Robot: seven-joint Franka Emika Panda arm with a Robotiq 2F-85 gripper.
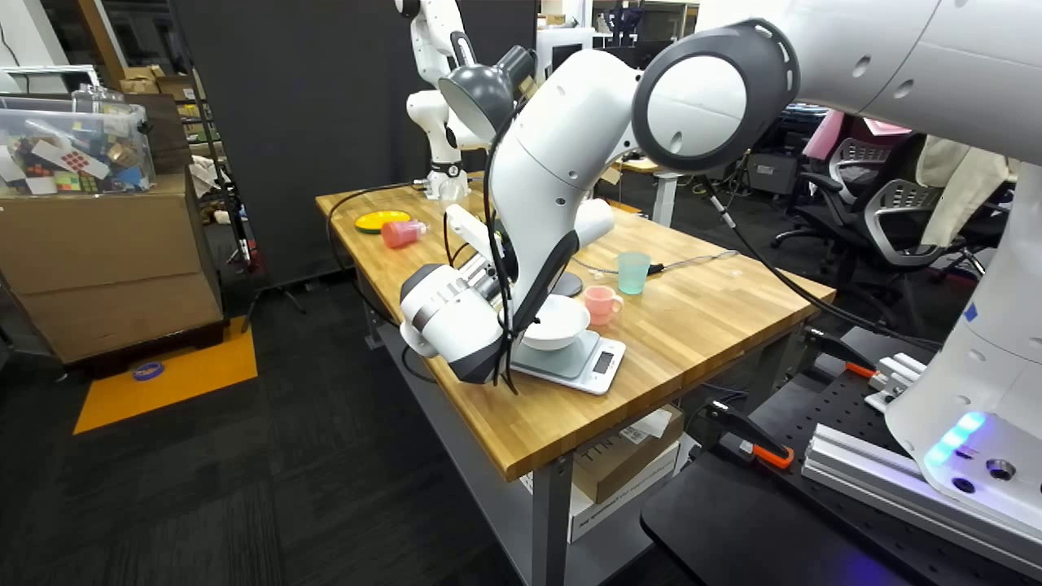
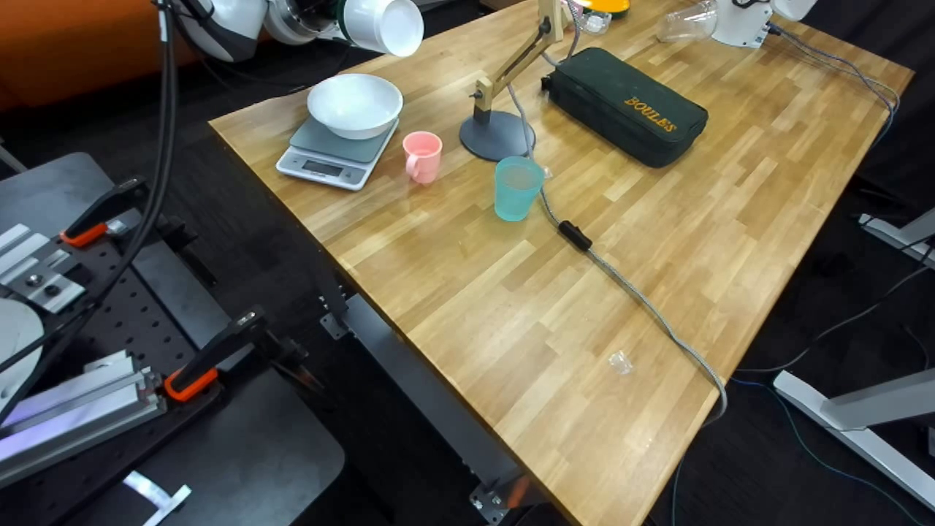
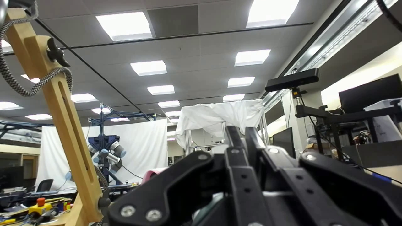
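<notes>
My gripper reaches out level in the wrist view, its fingers close together with a narrow gap. In exterior view 2, a white cup [image 2: 386, 25] lies on its side in the air at the gripper's end, so the fingers are shut on it. Its round end faces that camera; I cannot tell whether this is mouth or base. The grip itself is mostly hidden. A white bowl [image 2: 355, 104] sits upright on a grey scale [image 2: 329, 169], below the level of the cup and apart from it. The bowl looks empty.
Beside the scale stands a pink mug [image 2: 422, 158], with a teal cup [image 2: 517, 188] farther along. A desk lamp's base [image 2: 497, 136] and wooden arm [image 3: 64, 113] stand close by. A dark case [image 2: 627, 105] lies behind. The table's [image 2: 491, 351] near stretch is largely clear.
</notes>
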